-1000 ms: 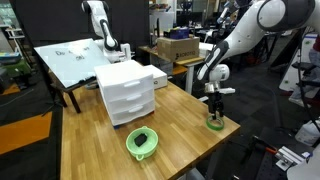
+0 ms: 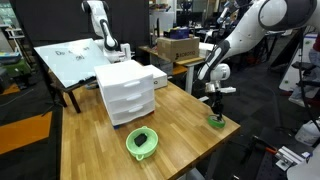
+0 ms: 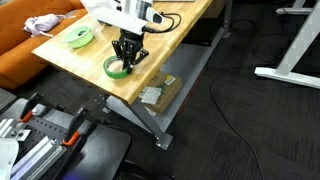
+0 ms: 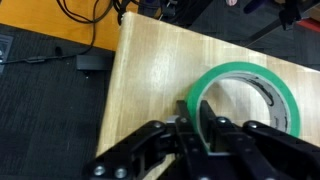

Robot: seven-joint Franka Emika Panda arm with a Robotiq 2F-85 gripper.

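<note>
A roll of green tape (image 4: pixel 278 78) is at the corner end of the wooden table. My gripper is shut on one side of its ring wall, with black fingers on both sides of the wall. From exterior view 1, the tape roll (image 2: pixel 217 123) shows under the gripper (image 2: pixel 215 116), close to the table's right edge. In exterior view 2 the green tape (image 3: pixel 116 72) is low, at or just above the tabletop; whether it touches the wood I cannot tell.
A green bowl (image 2: pixel 142 151) holding a dark object stands on the table's near side. White drawers (image 2: pixel 127 92) stand farther back. Bare wood (image 2: pixel 180 125) lies between bowl and tape. The table's edge is close by the gripper.
The arm has hardly moved. In exterior view 1 the opening of the tape roll shows less clearly than before, and the roll looks slightly turned.
</note>
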